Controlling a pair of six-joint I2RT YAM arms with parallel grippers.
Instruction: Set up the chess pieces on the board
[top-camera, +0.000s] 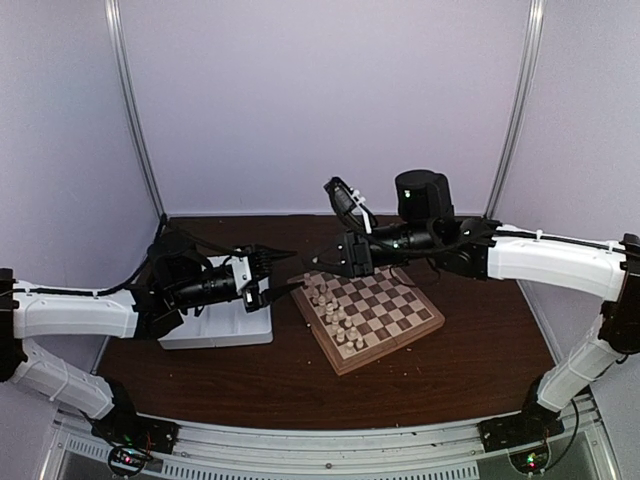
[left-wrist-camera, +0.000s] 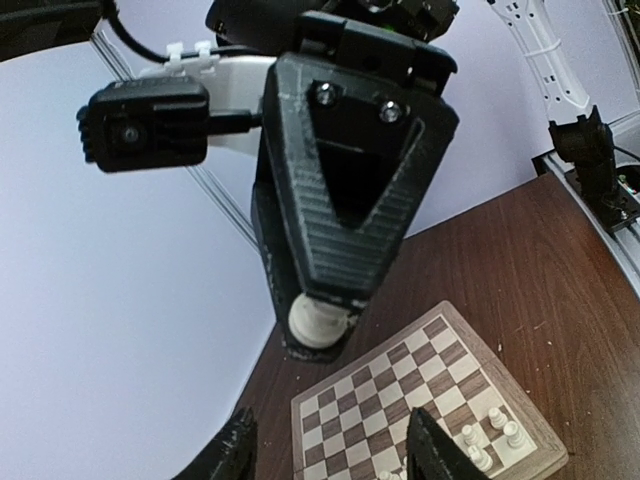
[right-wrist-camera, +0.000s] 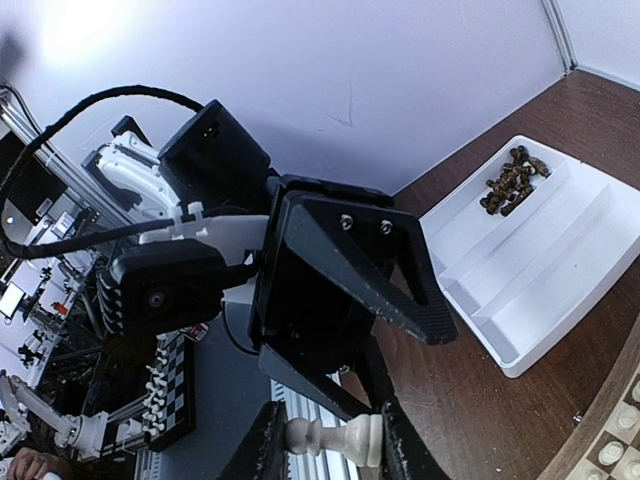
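My right gripper (top-camera: 328, 258) is raised above the chessboard (top-camera: 400, 330), shut on a white chess piece, which lies sideways between its fingers; its end shows in the left wrist view (left-wrist-camera: 318, 320). My left gripper (top-camera: 285, 270) faces it from the left, open, with its fingers apart and nothing between them. White pieces (top-camera: 350, 335) stand along the board's near-left side; the rest of the squares that show are bare.
A white tray (top-camera: 215, 330) lies at left on the dark table, partly under my left arm, with several dark pieces (right-wrist-camera: 510, 185) in one compartment. Table space is free in front and right of the board (top-camera: 470, 380).
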